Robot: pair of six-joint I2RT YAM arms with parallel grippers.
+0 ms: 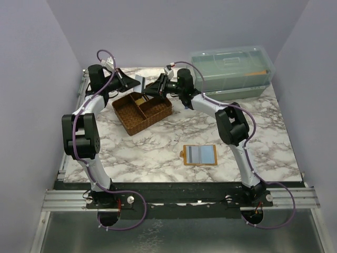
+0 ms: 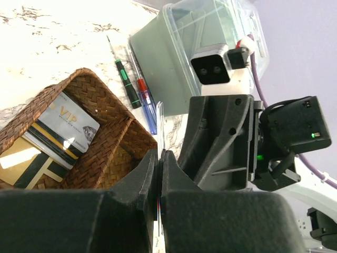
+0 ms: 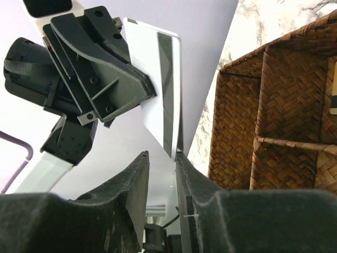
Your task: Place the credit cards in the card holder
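A white card with a dark stripe [image 3: 167,79] hangs above the woven basket, my left gripper [image 1: 135,82] shut on it. The left wrist view shows this card [image 2: 160,126] edge-on, rising from the closed fingers. From the other side my right gripper meets it, fingers part open, the card's lower corner at its fingertips; whether they touch is unclear. A silver VIP card [image 2: 73,124] and a gold card [image 2: 18,161] lie in one basket compartment. The card holder [image 1: 200,164], flat with an orange border, rests at the front of the table.
The divided woven basket [image 1: 126,108] sits right under both grippers. Behind it to the right stands a clear-lidded green box [image 1: 231,74], with two screwdrivers [image 2: 126,84] alongside. Open marble tabletop surrounds the holder.
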